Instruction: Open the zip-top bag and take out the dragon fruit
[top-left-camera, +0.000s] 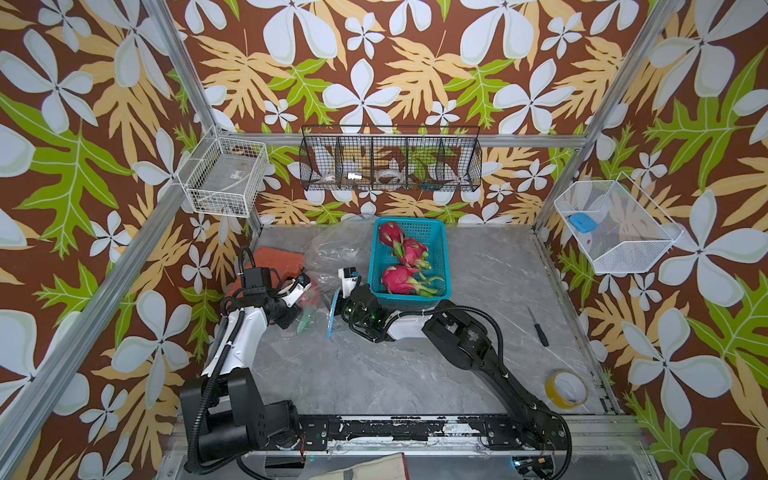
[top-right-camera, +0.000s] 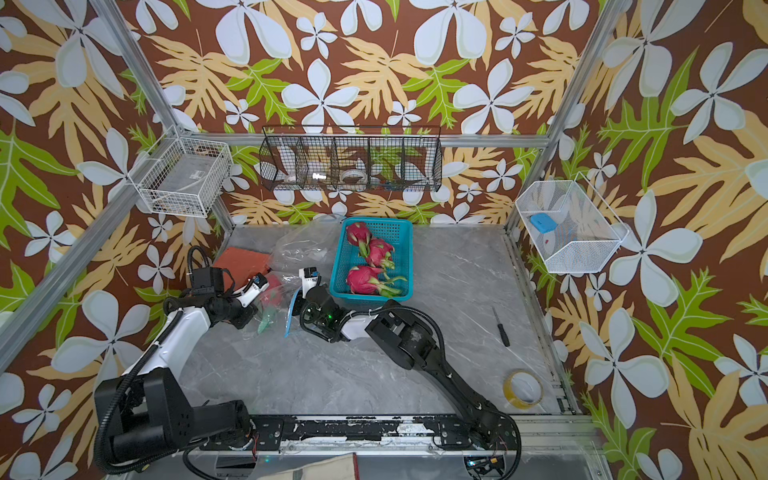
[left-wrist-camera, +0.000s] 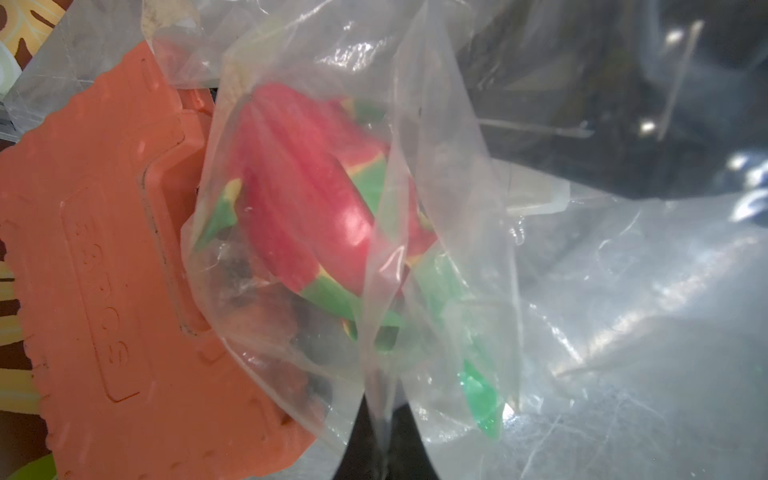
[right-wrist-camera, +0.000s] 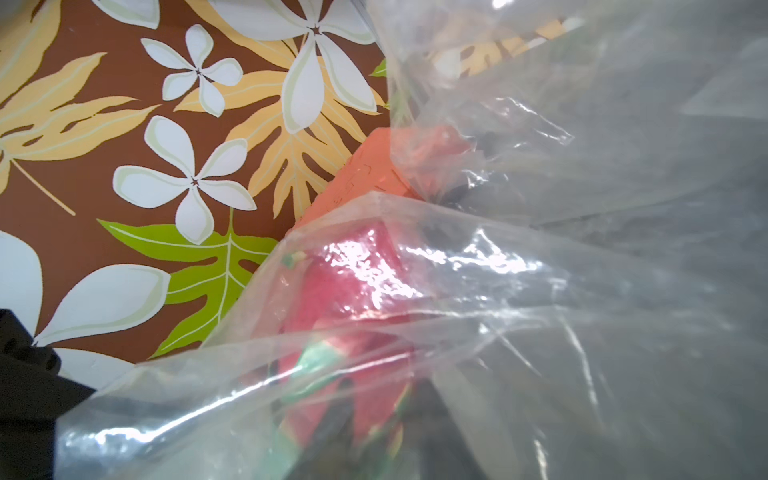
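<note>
The clear zip top bag (left-wrist-camera: 448, 336) holds a pink dragon fruit (left-wrist-camera: 300, 188) with green tips. Gathered folds of its film run down between the fingertips of my left gripper, which is shut on it. My right gripper shows through shiny film, with its dark fingers (right-wrist-camera: 436, 424) apart in front of the fruit. Whether those fingers are inside the bag or behind a layer of it, I cannot tell. In the top left view a blue strip (top-left-camera: 333, 314) stands upright beside the right gripper, at the bag.
A teal basket (top-left-camera: 445, 260) holding three dragon fruits stands just behind the right arm. An orange block (left-wrist-camera: 96, 264) lies beside the bag. Another clear plastic sheet (top-left-camera: 332, 248) lies behind. On the right are a screwdriver (top-left-camera: 541, 335) and a tape roll (top-left-camera: 552, 390), with free table between.
</note>
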